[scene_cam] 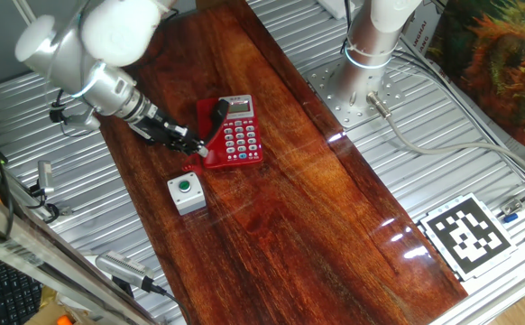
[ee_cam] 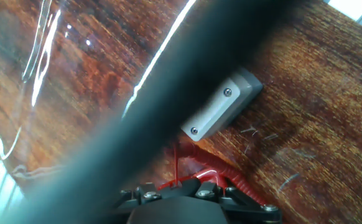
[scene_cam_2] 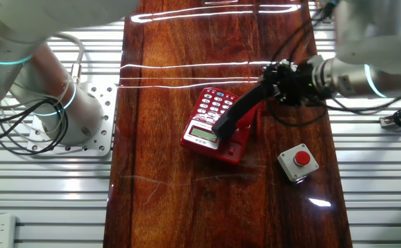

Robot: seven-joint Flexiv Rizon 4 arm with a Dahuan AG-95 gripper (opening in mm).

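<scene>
A red desk phone with a grey keypad and small display lies on the wooden table; in exterior view 2 its display end faces the lower left. Its black handset slants over the phone, off the cradle, one end at my gripper. In exterior view 1 my gripper appears shut on that end, though its fingertips are hard to make out. A blurred dark bar, apparently a loose cable close to the lens, crosses the wrist view and hides much behind it. The red coiled cord shows beneath the gripper.
A grey box with a green button stands beside the phone. Another box, with a red button, shows in exterior view 2. A grey box is partly covered in the wrist view. Bare tabletop stretches away from the phone.
</scene>
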